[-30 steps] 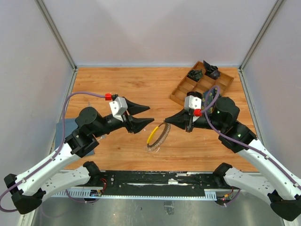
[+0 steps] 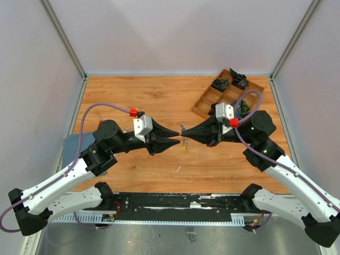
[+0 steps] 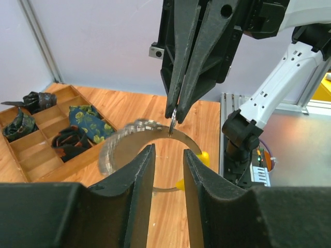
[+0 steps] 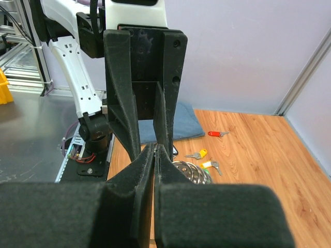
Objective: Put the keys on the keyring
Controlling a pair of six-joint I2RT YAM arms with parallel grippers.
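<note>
The keyring (image 3: 135, 135), a thin grey loop with a coiled stretch and a yellow section (image 3: 205, 158), hangs from my right gripper, which is shut on its thin wire. My left gripper (image 2: 179, 137) stands open at nearly the same spot, its fingertips (image 3: 147, 155) apart and the loop showing beyond them. In the right wrist view, the left fingers (image 4: 121, 93) stand apart around my right fingertips. Loose on the table lie a red-headed key (image 4: 217, 134), a yellow-headed key (image 4: 196, 154) and another key with a pale and yellow head (image 4: 211, 166).
A wooden divided box (image 2: 208, 102) with dark cloth bundles stands at the back right. At the left lies a folded blue cloth (image 4: 181, 123). Between cloth and box, the wooden table (image 2: 138, 90) is mostly clear. My two grippers nearly touch.
My left gripper has moved right, up to the right gripper, and its fingers now stand less far apart. The keyring has swung round and now appears nearly edge-on from above. The right arm has shifted slightly left.
</note>
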